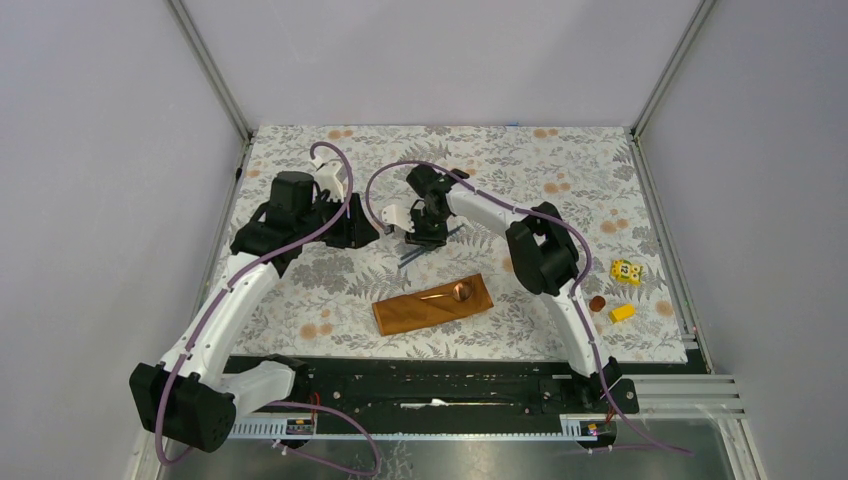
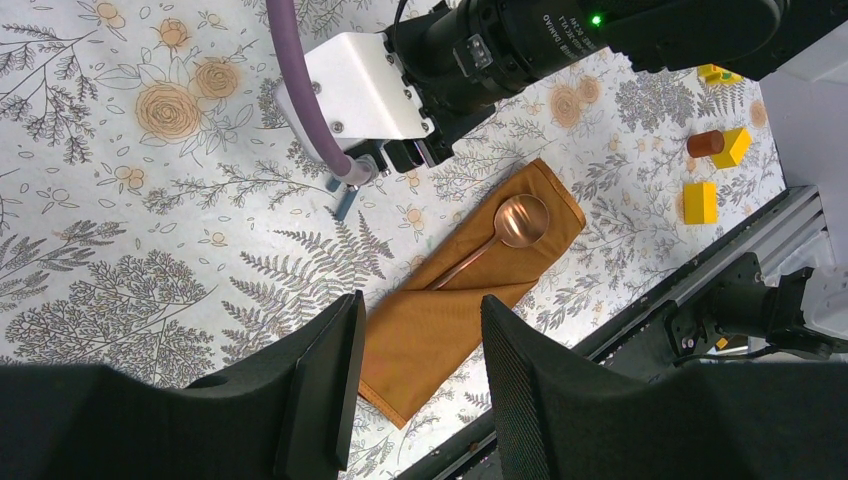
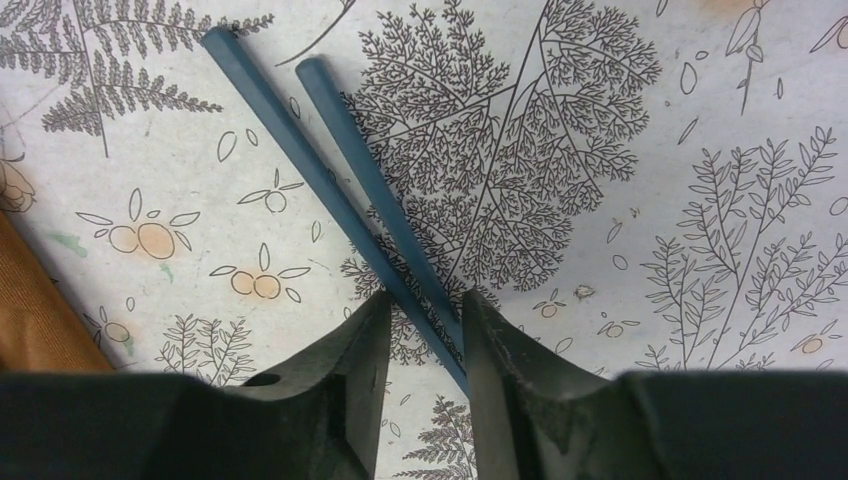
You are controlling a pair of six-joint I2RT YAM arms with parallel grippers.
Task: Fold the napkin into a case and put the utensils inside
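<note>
An orange napkin (image 1: 400, 312), folded with a pocket, lies at the front middle; a copper spoon (image 2: 520, 222) rests in it, its handle running into the fold. Two dark blue chopsticks (image 3: 330, 180) lie side by side on the table behind the napkin. My right gripper is low over them, fingertips at the chopsticks, part open; whether it touches them I cannot tell. My left gripper hangs open to the left, above the table, with nothing between its fingers.
A patterned white mat covers the table (image 1: 540, 170). Yellow blocks (image 1: 622, 312) and a brown cylinder (image 1: 597, 303) sit at the right. The back and left edge areas are clear.
</note>
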